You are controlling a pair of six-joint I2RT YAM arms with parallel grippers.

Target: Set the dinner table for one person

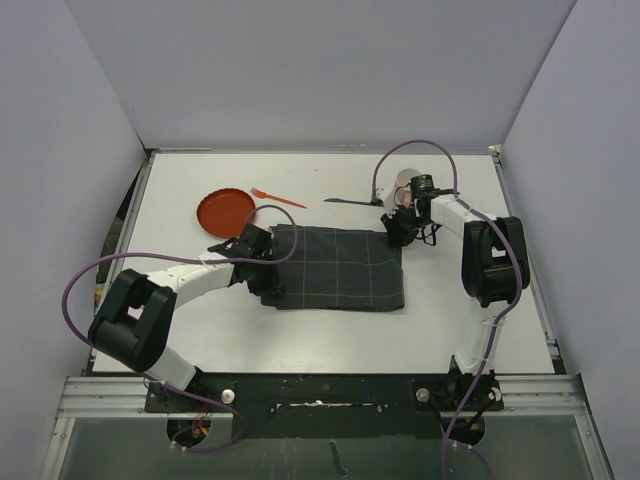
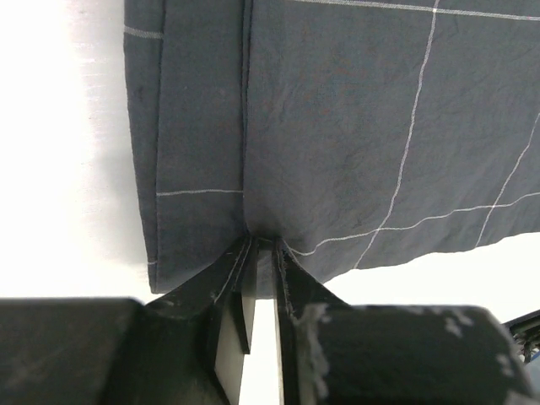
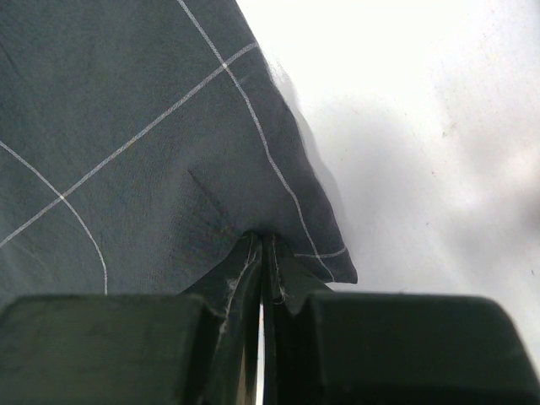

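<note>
A dark grey placemat cloth [image 1: 336, 270] with thin pale lines lies mid-table, creased in folds along its left side. My left gripper is down on that left part near the front corner, fingers slightly apart at a crease; whether cloth is between them is unclear. My right gripper is shut at the cloth's back right corner, fingertips pressed into the fabric, which puckers there. A red plate [image 1: 225, 208] sits back left, with an orange fork [image 1: 280, 198] beside it and a blue knife [image 1: 345, 200] further right.
A pale cup-like item [image 1: 408, 178] stands at the back right, partly hidden behind the right arm. The table's front strip [image 1: 310, 345] is clear.
</note>
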